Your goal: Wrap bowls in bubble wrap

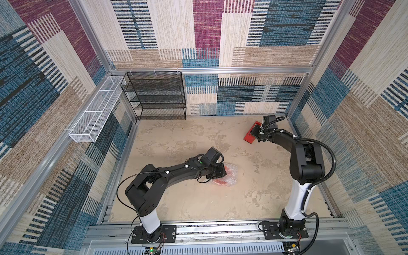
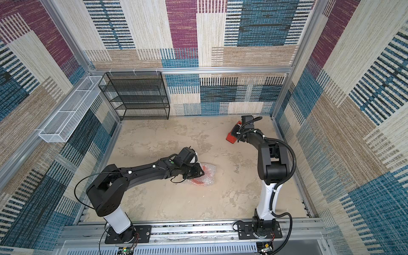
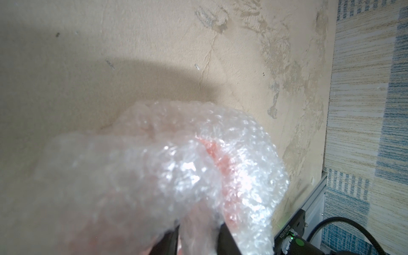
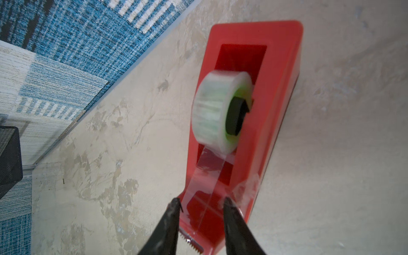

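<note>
A reddish bowl [image 3: 217,155] shows through the crumpled clear bubble wrap [image 3: 255,170] around it, in the middle of the table. My left gripper is down at this bundle, wrap showing between its parted fingers; whether they pinch it cannot be told. At the back right lies a red tape dispenser [image 4: 272,106] with a roll of clear tape [image 4: 212,106]. Over its toothed front end, my right gripper has its fingers apart, one to each side of the tape strip [image 4: 204,191] in that view. No grip on the strip is visible.
At the back left stands a black wire shelf [image 1: 155,95], and a white wire basket [image 1: 97,111] hangs on the left wall. Bare table [image 1: 272,182] lies to the right of the bundle and in front of it. The back wall is close behind the dispenser.
</note>
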